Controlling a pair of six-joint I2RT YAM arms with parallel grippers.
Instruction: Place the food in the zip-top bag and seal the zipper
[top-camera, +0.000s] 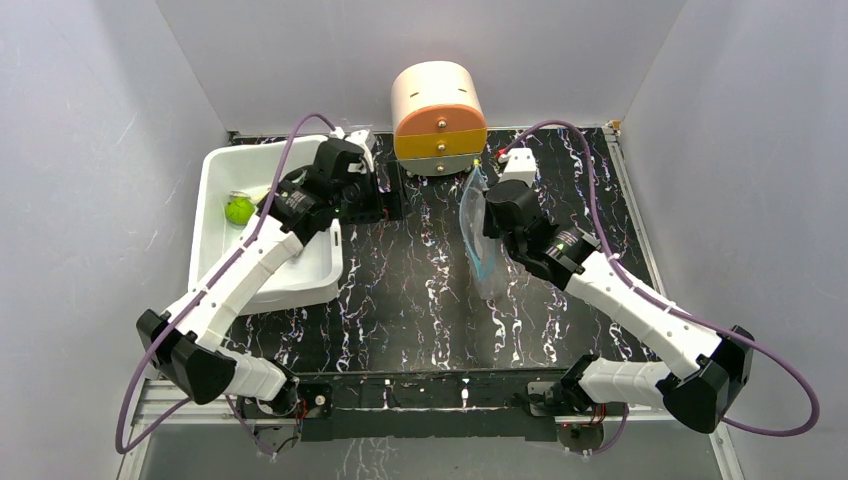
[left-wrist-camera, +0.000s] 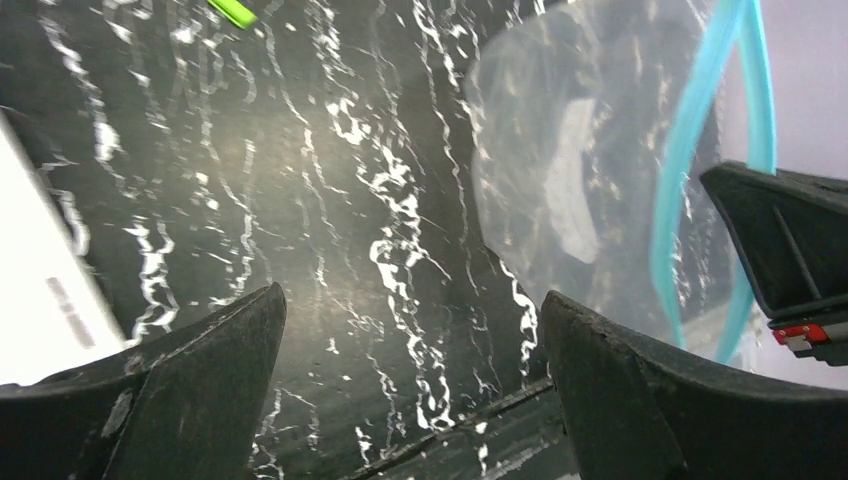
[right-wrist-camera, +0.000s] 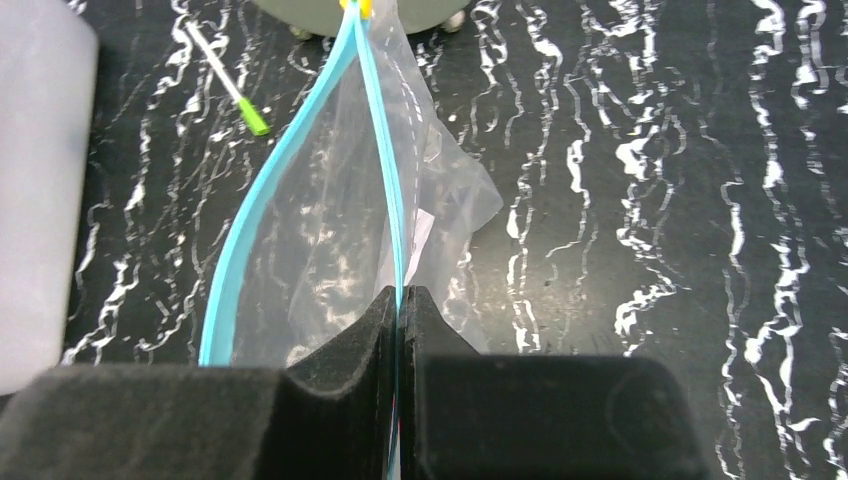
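The clear zip bag (top-camera: 477, 250) with a blue zipper hangs from my right gripper, which is shut on its edge, the blue strip running between the fingers. My left gripper is open and empty, left of the bag, with marble table visible between its fingers. A green round food item (top-camera: 239, 209) with a pale piece behind it lies in the white bin (top-camera: 210, 250) at the left, partly behind the left arm.
A drawer box (top-camera: 440, 110) stands at the back centre. A green-and-white stick (right-wrist-camera: 253, 118) lies on the table (top-camera: 380, 310) near it. The front middle of the table is clear.
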